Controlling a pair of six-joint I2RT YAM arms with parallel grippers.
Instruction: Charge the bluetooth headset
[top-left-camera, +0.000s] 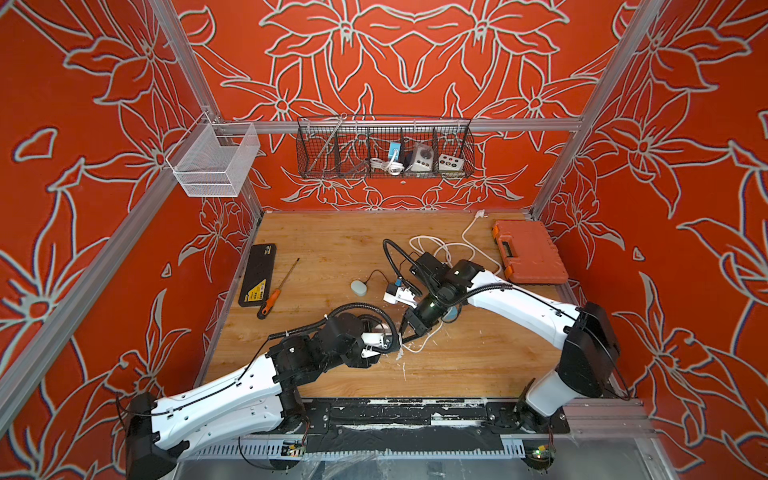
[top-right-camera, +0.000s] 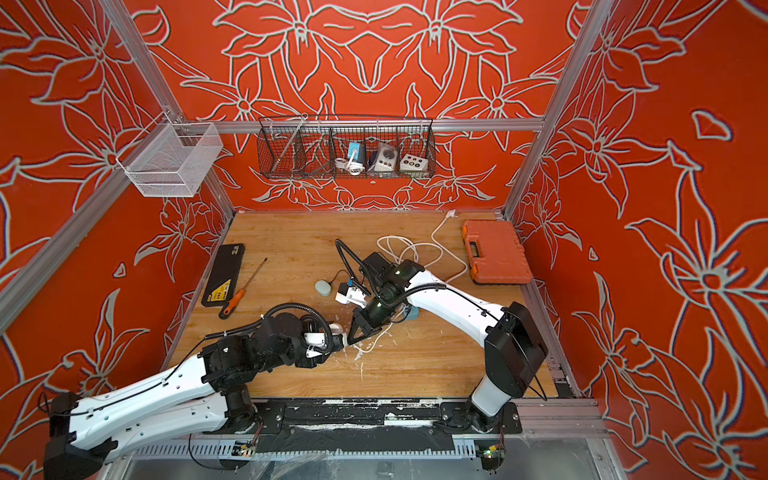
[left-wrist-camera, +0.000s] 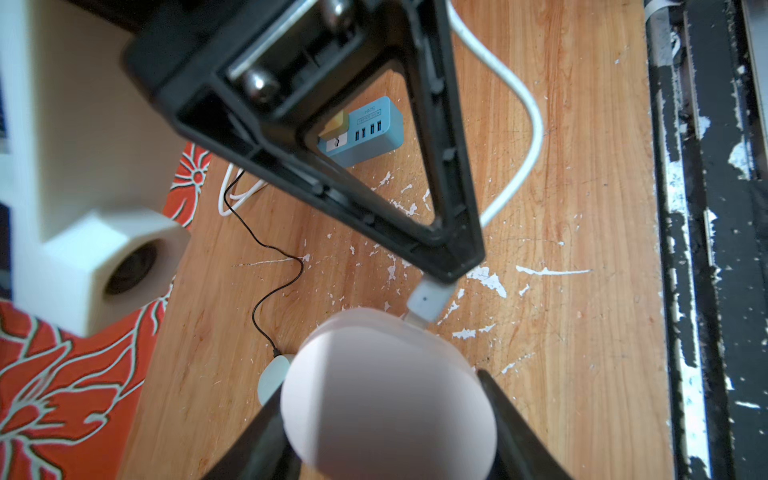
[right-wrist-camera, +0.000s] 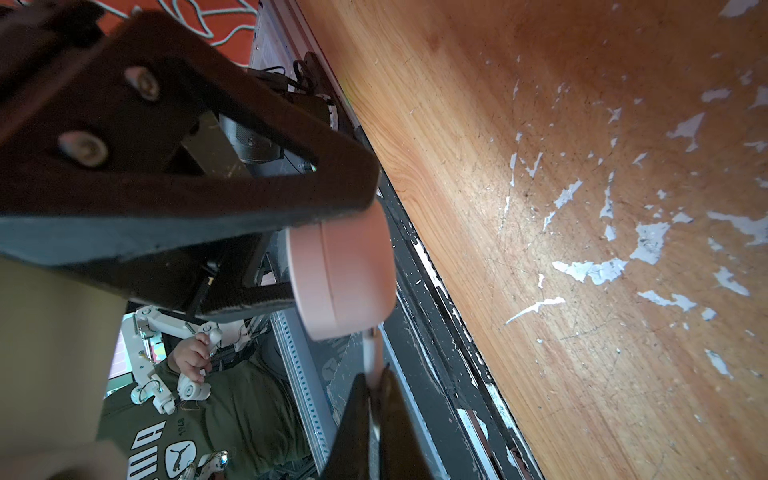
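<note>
The pale pink headset case (left-wrist-camera: 388, 400) is at my left gripper (top-left-camera: 376, 340), between its fingers in the left wrist view, raised over the table near the front middle. My right gripper (top-right-camera: 356, 328) is beside it, shut on the white plug (left-wrist-camera: 430, 300) of a charging cable (left-wrist-camera: 520, 160), whose end meets the case's edge; whether it is fully seated I cannot tell. In the right wrist view the case (right-wrist-camera: 340, 272) hangs with the cable below it. A blue power strip (left-wrist-camera: 368, 136) lies on the table behind the grippers.
An orange toolbox (top-left-camera: 528, 252) lies at the back right. A black case (top-left-camera: 257, 274) and screwdriver (top-left-camera: 270, 302) are at the left. A small round pale object (top-left-camera: 358, 286) with a black cord sits mid-table. A wire basket (top-left-camera: 384, 148) hangs at the back.
</note>
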